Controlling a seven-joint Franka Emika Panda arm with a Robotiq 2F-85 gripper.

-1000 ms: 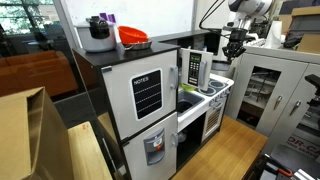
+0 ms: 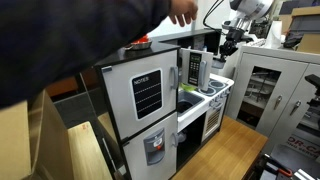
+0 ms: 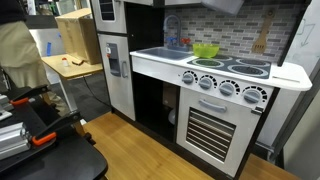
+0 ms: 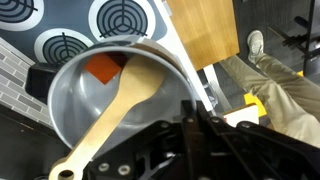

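In the wrist view, my gripper is shut on the rim of a grey pot (image 4: 140,125). Inside the pot lie a wooden spoon (image 4: 137,82) and an orange-red block (image 4: 102,68). Below the pot, black ringed burners (image 4: 122,18) show on the toy stove. In exterior view 1, the gripper (image 2: 229,46) is small, up at the right above the stove end of the kitchen. A grey shape at the top edge of exterior view 2 looks like the pot's underside (image 3: 218,5), over the stove top (image 3: 230,66).
A green bowl (image 3: 205,49) stands at the back of the counter, beside the sink (image 3: 160,54). A person's dark-sleeved arm (image 2: 70,35) reaches over the fridge (image 2: 140,95) top, near the camera. Someone's legs (image 4: 262,85) appear in the wrist view.
A person's arm has come in from the upper left, covering the pot and most of the red bowl on the fridge. My arm has shifted only slightly above the stove.
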